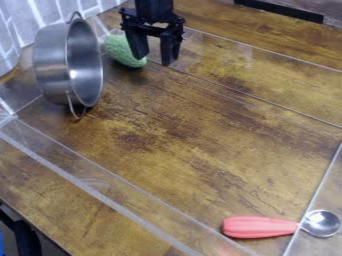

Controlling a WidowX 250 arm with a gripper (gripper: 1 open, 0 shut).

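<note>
The black gripper (152, 40) is at the top centre of the camera view, pointing down, its two fingers apart. Just left of and behind it lies a green oblong object (123, 48), like a soft toy or vegetable, partly hidden by the arm. A steel pot (72, 65) rests tipped on its side at the upper left, its opening facing right. I cannot see anything held between the fingers.
A pink-handled metal scoop (262, 226) lies at the lower right. The wooden floor of the tray (194, 140) is clear through the middle and right. Clear plastic walls and edges run along the left and right.
</note>
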